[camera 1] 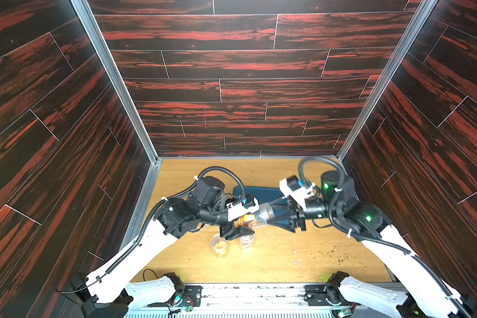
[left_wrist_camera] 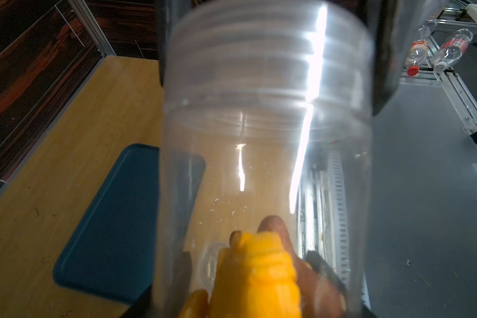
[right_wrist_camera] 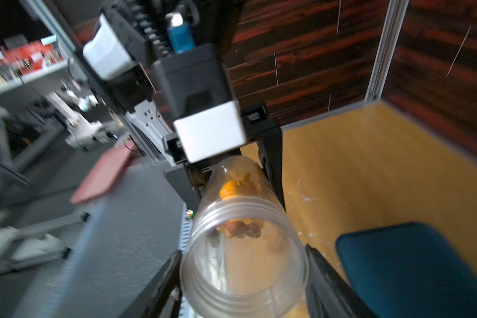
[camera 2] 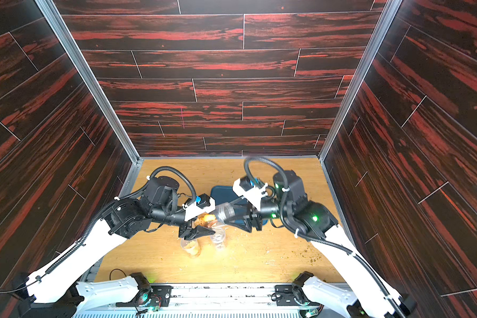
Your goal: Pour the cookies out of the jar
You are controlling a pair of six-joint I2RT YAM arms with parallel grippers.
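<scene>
A clear jar (right_wrist_camera: 243,275) is held sideways between the two arms, its open mouth toward my right gripper, with yellow and brown pieces (left_wrist_camera: 254,275) at its left-hand end. My left gripper (camera 1: 241,226) is shut on the jar near that end. My right gripper (camera 2: 233,214) is at the mouth end, fingers either side of the rim; whether they press on it is unclear. No lid shows on the mouth.
A teal tray (left_wrist_camera: 106,222) lies on the wooden table (camera 1: 270,169) behind the jar. Below stand two clear containers, one with pale contents (camera 1: 219,244), the other (camera 1: 246,242) beside it.
</scene>
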